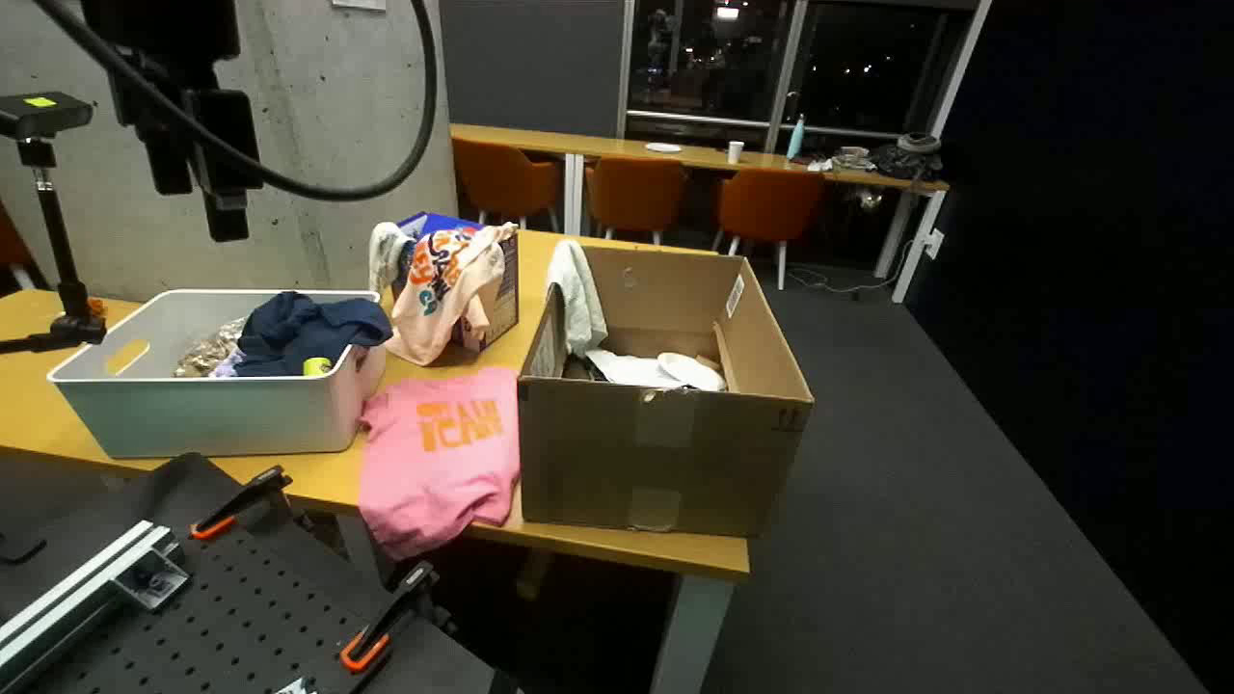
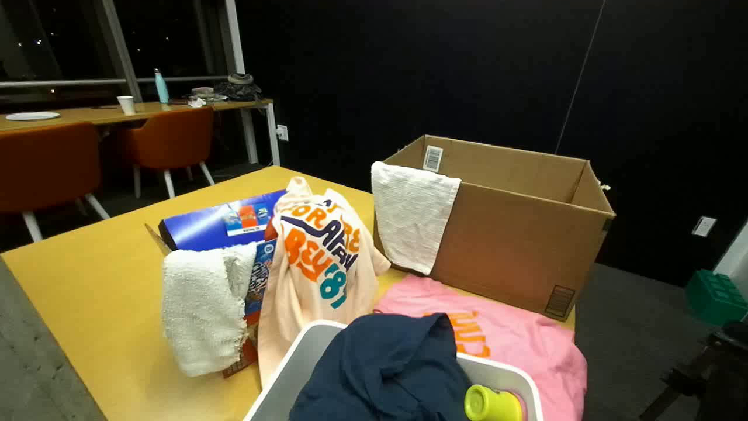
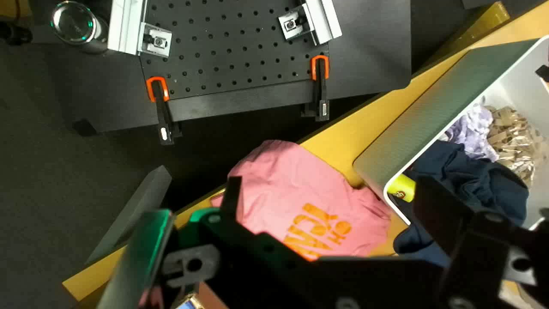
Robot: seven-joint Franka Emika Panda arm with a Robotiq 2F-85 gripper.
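Observation:
My gripper [image 1: 199, 199] hangs high at the upper left of exterior view 1, above the white bin and well clear of it. In the wrist view its dark fingers [image 3: 234, 198] stand wide apart, with nothing held between them. Far below lies a pink shirt [image 1: 442, 451] with orange lettering, draped over the table's front edge. The white bin [image 1: 220, 416] holds a dark navy cloth [image 2: 382, 372], a yellow-green container [image 2: 491, 403], lilac cloth [image 3: 472, 131] and crinkled brown packaging [image 3: 509, 139]. A large cardboard box [image 1: 648, 457] holds white items [image 1: 691, 371].
White cloth [image 2: 414, 214] hangs over the cardboard box's rim. A peach printed shirt [image 2: 315, 259] and another white cloth [image 2: 203, 309] drape over a blue box [image 2: 203, 224]. The black perforated board [image 3: 231, 46] with orange-tipped clamps [image 3: 319, 85] lies in front. Bare tabletop [image 2: 91, 280] shows beside the blue box.

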